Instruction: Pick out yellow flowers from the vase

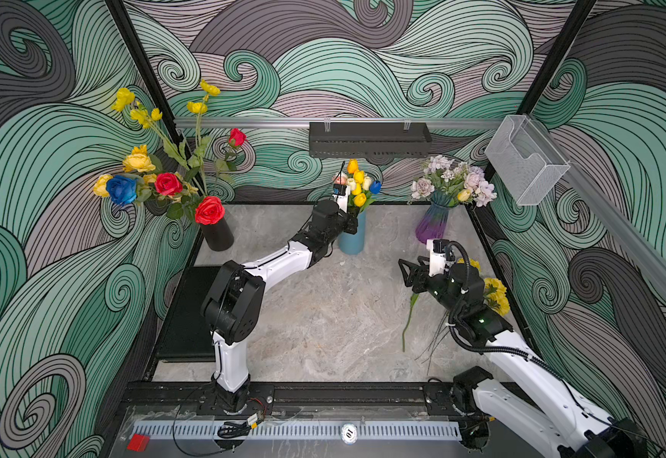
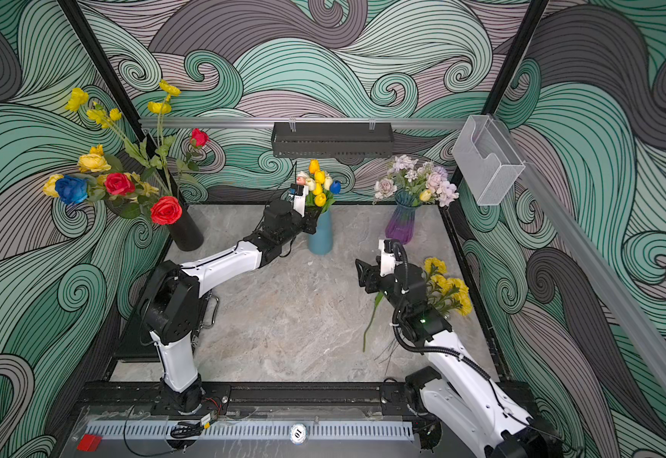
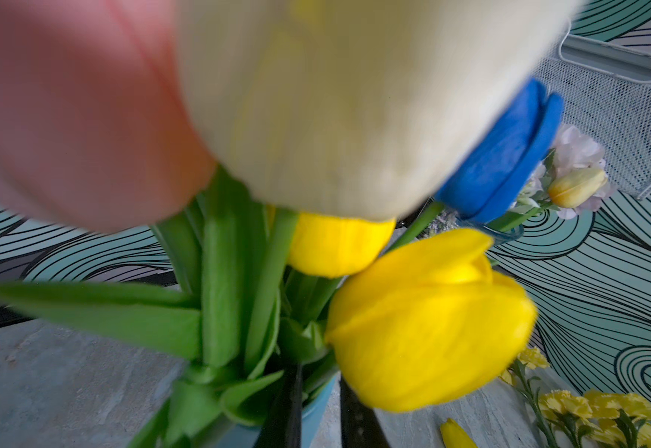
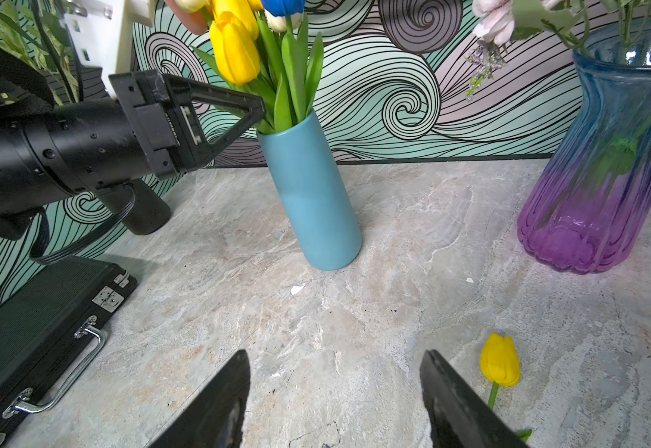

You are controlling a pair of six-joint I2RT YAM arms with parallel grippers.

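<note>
A light blue vase (image 4: 310, 209) holds yellow, white, pink and blue tulips. My left gripper is at its mouth, fingers a little apart just below a yellow tulip (image 3: 430, 321); whether a stem lies between them is hard to tell. My right gripper stands open over the table (image 4: 385, 313), nothing between its fingers. A loose yellow tulip (image 4: 499, 358) lies ahead of it, and yellow flowers (image 2: 447, 290) lie under and beside the right arm.
A black vase (image 1: 218, 236) of roses and other flowers stands left, a purple vase (image 1: 430, 225) of pale flowers right. A dark case (image 4: 56, 328) lies at the left. A mesh basket (image 1: 524, 160) hangs at the right. The table's middle is clear.
</note>
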